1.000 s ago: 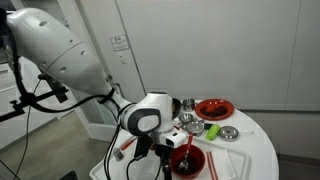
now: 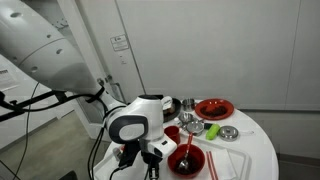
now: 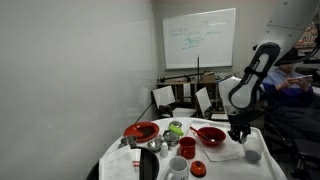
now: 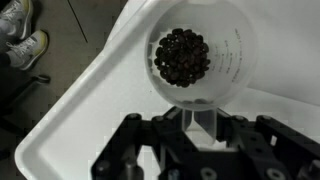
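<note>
A clear cup (image 4: 226, 70) with dark beans (image 4: 181, 57) at its bottom stands on the white tray in the wrist view. My gripper is at the cup's near rim, its fingertips close together there. Whether the rim lies between them is not clear. In exterior view 1 my gripper (image 2: 152, 168) points down over the left front of the table, and the arm hides the cup. A small greyish cup (image 3: 252, 157) shows near my gripper (image 3: 240, 136) in exterior view 2.
To the right of the gripper is a red bowl (image 2: 186, 160) with a utensil in it. A white tray (image 2: 238, 163), a red plate (image 2: 214, 109) and a green-handled item (image 2: 213, 131) lie beyond. A red mug (image 3: 188, 147) stands farther off.
In exterior view 1 my gripper has shifted left, away from the red bowl, over the last second. The bowl and the other tableware have stayed in place.
</note>
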